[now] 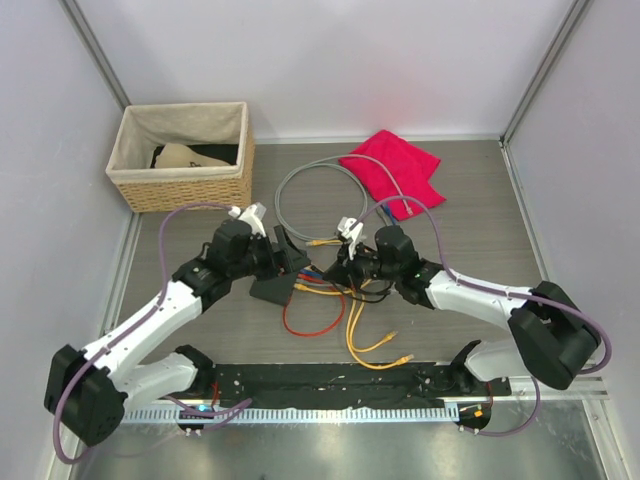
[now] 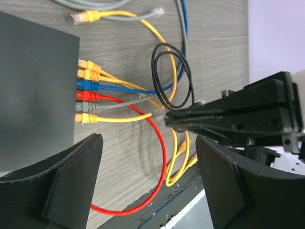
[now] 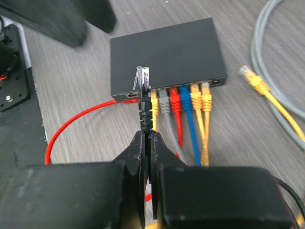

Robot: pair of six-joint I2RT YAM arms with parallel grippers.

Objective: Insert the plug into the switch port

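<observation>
A dark switch box lies on the table with several coloured plugs in its front, also seen in the left wrist view point(image 2: 33, 90). My right gripper is shut on a black cable plug point(image 3: 145, 109), whose clear tip points at the switch's front near its left end. My left gripper point(image 1: 292, 255) hangs over the switch; in the left wrist view its fingers stand apart with nothing between. My right gripper's fingers point(image 2: 228, 114) also show there, beside the switch's cables.
A wicker basket point(image 1: 180, 185) stands at the back left, a red cloth point(image 1: 390, 170) at the back right. Loose grey, yellow and red cables point(image 1: 315, 330) spread around the switch.
</observation>
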